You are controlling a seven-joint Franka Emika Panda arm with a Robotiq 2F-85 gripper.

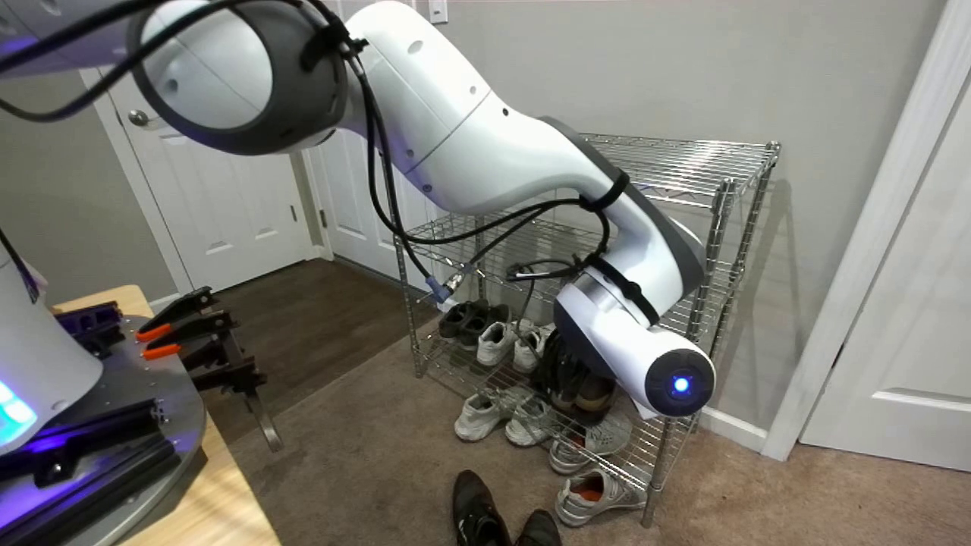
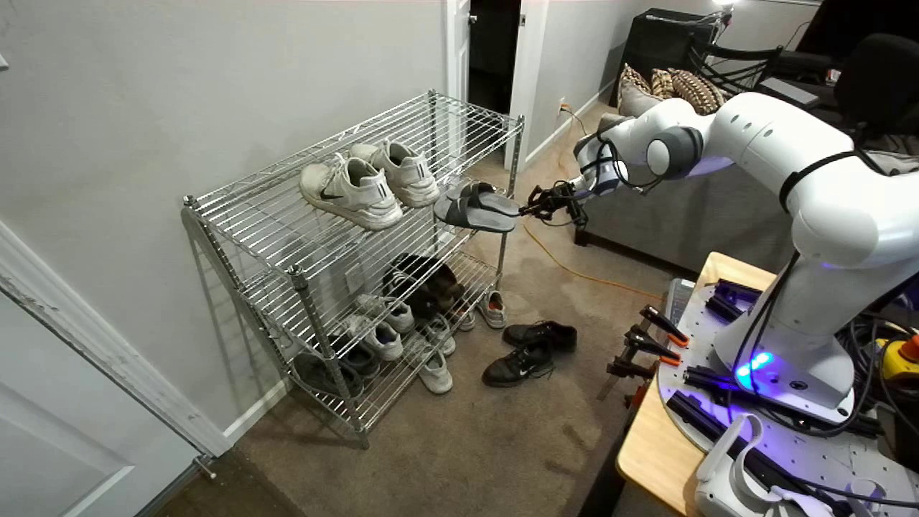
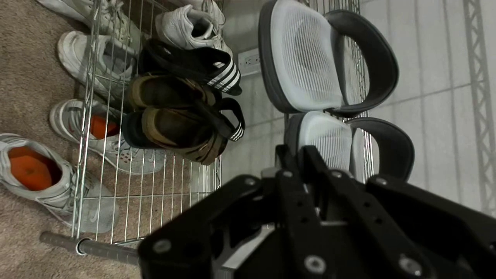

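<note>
A pair of grey slide sandals with dark straps lies side by side at the middle shelf's near end. In the wrist view the upper slide (image 3: 302, 55) is clear of my fingers. Below it, the nearer slide (image 3: 328, 137) has its sole edge between my fingertips, and my gripper is shut on it; the fingers hide part of that sole. Exterior view 2 shows the gripper (image 2: 527, 210) reaching the slides (image 2: 482, 217) from the sofa side. The arm's wrist hides the fingers in exterior view 1.
White sneakers (image 2: 362, 185) sit on the wire rack's top shelf (image 2: 258, 228). Several shoes and strapped sandals (image 3: 176, 116) fill the lower shelf. Black shoes (image 2: 530, 353) stand on the carpet in front. Bare wire lies at the top shelf's far end.
</note>
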